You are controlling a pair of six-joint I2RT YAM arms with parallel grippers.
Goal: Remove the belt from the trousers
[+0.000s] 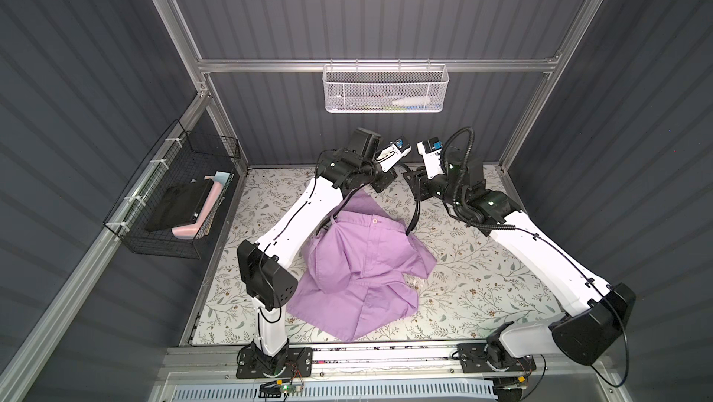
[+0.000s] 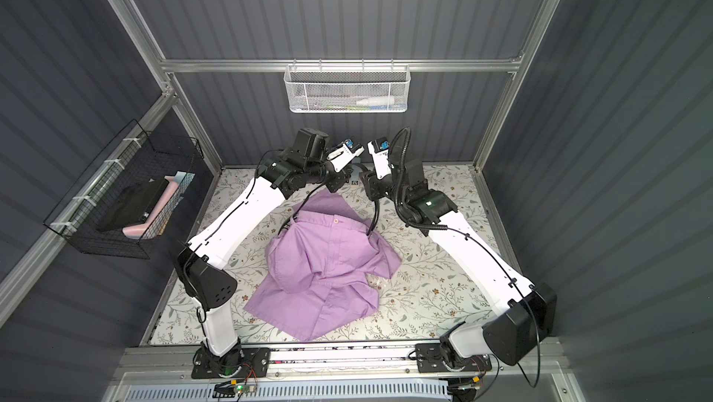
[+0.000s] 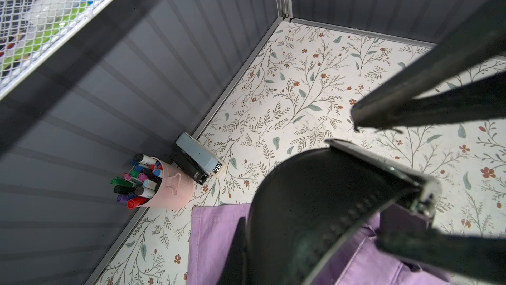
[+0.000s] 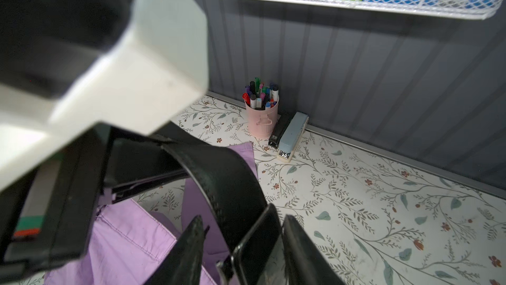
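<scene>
The purple trousers [image 1: 367, 253] lie spread on the table, waistband and button at the far end. Above the waistband, a black belt [image 1: 414, 216] hangs in a loop between the two arms; whether it still passes through belt loops I cannot tell. My left gripper [image 1: 387, 177] is shut on the belt strap, which arches out of it in the left wrist view. At the strap's end, the metal buckle [image 4: 257, 248] sits between the parted fingers of my right gripper, with a gap showing on its left side.
By the back wall stand a pink pen cup [image 4: 262, 121] and a stapler-like blue-grey object [image 4: 293, 133]. A white mesh basket [image 1: 386, 90] hangs above. On the left wall is a black wire basket [image 1: 178, 194]. Bare table [image 1: 490, 283] lies to the right.
</scene>
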